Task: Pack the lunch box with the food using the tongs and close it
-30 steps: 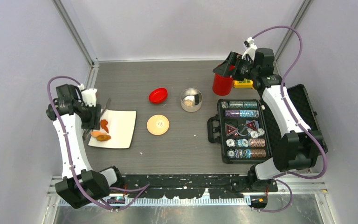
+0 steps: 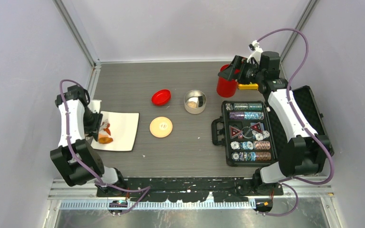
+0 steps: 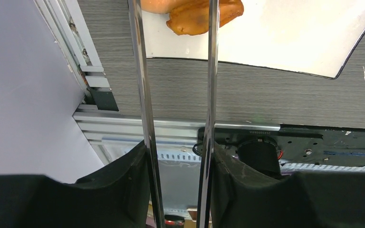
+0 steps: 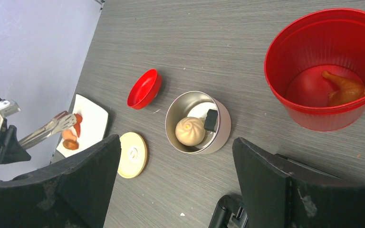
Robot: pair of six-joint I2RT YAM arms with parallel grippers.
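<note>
A white board at the left holds several food pieces; a brown piece and a pinkish one lie side by side near its edge. Long metal arms of the tongs in my left gripper stand apart over those two. Mid-table are a small red bowl, a round yellow lid and a steel pot. Inside the pot sit a bun and a black block. High above the table, my right gripper is open and empty.
A red bucket with a drumstick inside stands at the back right, beside a yellow object. An open black case of chips covers the right side. The front middle of the table is clear.
My left arm has shifted right and toward the front, bringing its fingers further over the board's food. The right arm has barely moved, and the tableware stays in place.
</note>
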